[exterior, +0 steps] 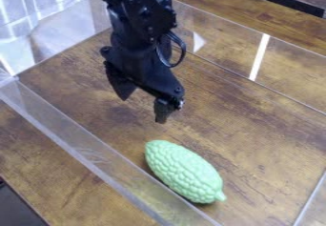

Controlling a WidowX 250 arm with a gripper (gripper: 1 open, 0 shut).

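Observation:
A black robot gripper (143, 89) hangs over the middle-left of the wooden surface, its two fingers spread apart with nothing seen between them. Below it and to the right lies a pale green, bumpy bitter-melon-like object (184, 172), on its side and apart from the gripper.
Clear plastic walls (90, 156) border the wooden work surface (254, 125), with a white strip (260, 56) at the back right. A pale grid-patterned cloth (32, 10) is at the top left. Much of the surface is bare.

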